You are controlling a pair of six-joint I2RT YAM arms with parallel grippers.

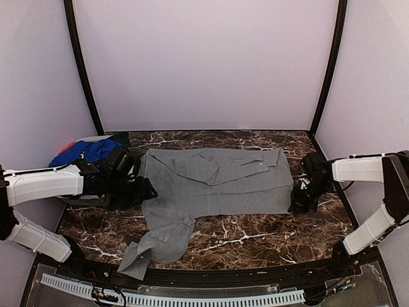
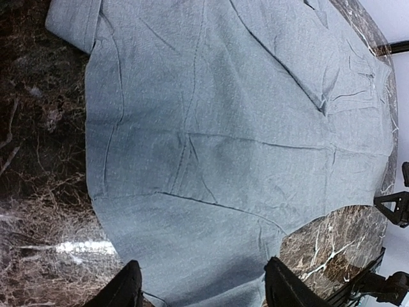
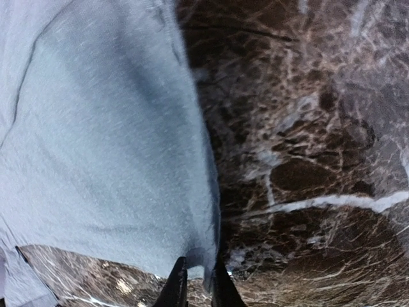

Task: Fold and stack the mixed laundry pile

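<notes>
A grey garment [image 1: 217, 179] lies spread on the dark marble table, one sleeve folded toward the front left in the top view. My left gripper [image 1: 137, 192] hangs open over its left part; in the left wrist view the fingertips [image 2: 131, 284] frame bare cloth. My right gripper [image 1: 297, 203] is low at the garment's front right corner. In the right wrist view its fingers [image 3: 225, 291] are close about the cloth's edge [image 3: 208, 224]; whether they are shut on it I cannot tell.
A laundry basket [image 1: 86, 200] with blue, red and other cloth stands at the left behind my left arm. The table [image 1: 243, 246] is clear in front of the garment's middle and right. Walls bound the sides and back.
</notes>
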